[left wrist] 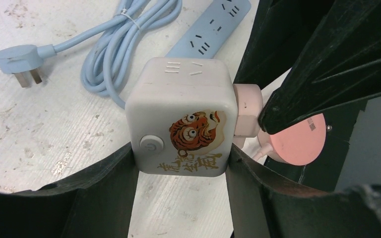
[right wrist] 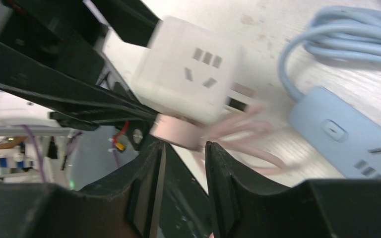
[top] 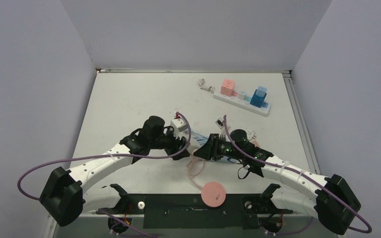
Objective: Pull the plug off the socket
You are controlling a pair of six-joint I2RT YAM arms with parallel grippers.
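A white cube socket (left wrist: 183, 99) with a tiger picture and slots on top is clasped by my left gripper, fingers on both sides. The pink plug (left wrist: 248, 110) sits against the cube's right side in the left wrist view. My right gripper is open, with this plug (right wrist: 177, 131) just beyond its fingertips. In the blurred right wrist view, a narrow dark gap shows between plug and tilted cube (right wrist: 188, 69); prongs cannot be made out there. From above, both grippers meet near the table's front middle, mostly hiding the plug.
A light blue power strip (right wrist: 337, 131) and its coiled cable (left wrist: 111, 59) lie behind the cube. The plug's pink cord leads to a pink round piece (top: 213, 194) at the front edge. A white strip (top: 243, 103) with cubes stands back right. The back left is free.
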